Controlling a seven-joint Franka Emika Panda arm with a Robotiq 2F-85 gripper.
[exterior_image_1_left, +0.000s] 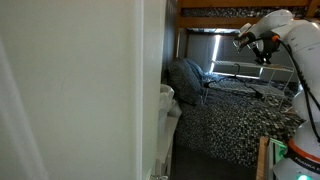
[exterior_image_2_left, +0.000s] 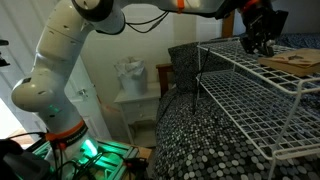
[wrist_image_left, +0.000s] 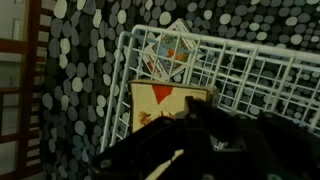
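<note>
My gripper (exterior_image_2_left: 262, 48) hangs over the top of a white wire rack (exterior_image_2_left: 222, 50), pointing down. In the wrist view its dark shape fills the lower right, and whatever is between its fingers does not show clearly. A tan, flat box (exterior_image_2_left: 290, 62) lies on the rack's top beside the gripper. The wrist view shows a pale, box-like item with a red mark (wrist_image_left: 168, 98), partly covered by the gripper; whether they touch is unclear. Near it, a picture card (wrist_image_left: 170, 50) appears at the wire rack (wrist_image_left: 240, 62).
Below the rack lies a pebble-patterned bed cover. A white bin (exterior_image_2_left: 137, 82) stands on a pale cabinet (exterior_image_2_left: 137, 107) further back. In exterior view 1 a white panel (exterior_image_1_left: 75, 90) blocks the left side. Cables droop along the arm.
</note>
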